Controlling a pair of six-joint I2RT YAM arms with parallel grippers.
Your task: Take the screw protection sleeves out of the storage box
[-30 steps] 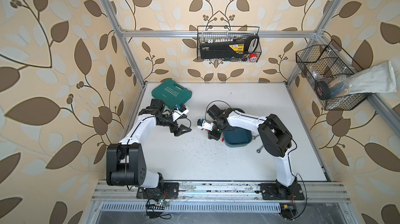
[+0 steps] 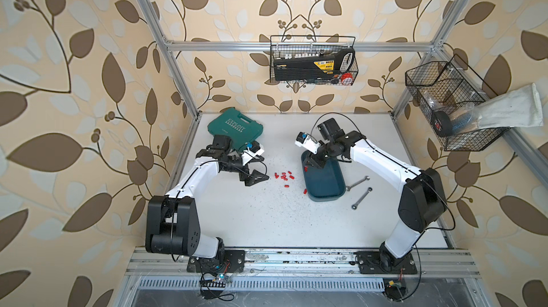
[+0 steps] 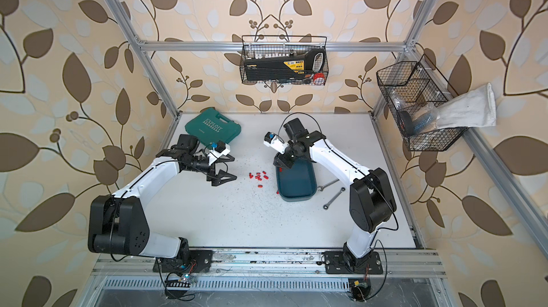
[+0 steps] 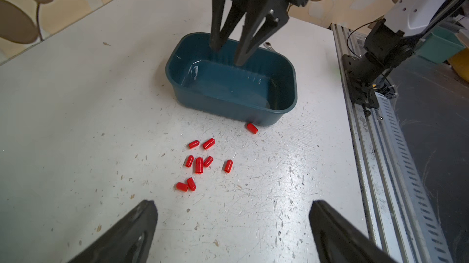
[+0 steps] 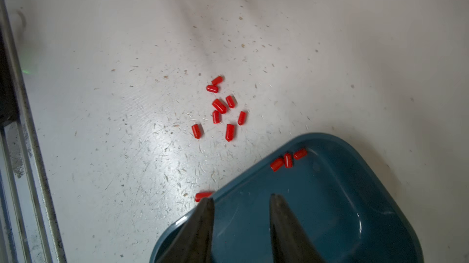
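The dark teal storage box [image 2: 324, 184] sits right of centre on the white table. In the right wrist view, several red sleeves [image 5: 287, 160] lie inside it along one wall. A loose pile of red sleeves [image 4: 199, 165] lies on the table left of the box, and another sleeve [image 5: 203, 196] lies just outside its rim. My right gripper hangs above the box with its fingers apart, empty. My left gripper stands open and empty to the left of the loose sleeves.
A green tool case [image 2: 234, 127] lies at the back left. Two wrenches [image 2: 362, 197] lie right of the box. Wire baskets [image 2: 314, 64] hang on the frame. The front middle of the table is clear.
My right gripper has risen and moved back and right from the loose sleeves to over the box. My left gripper has shifted slightly to the right.
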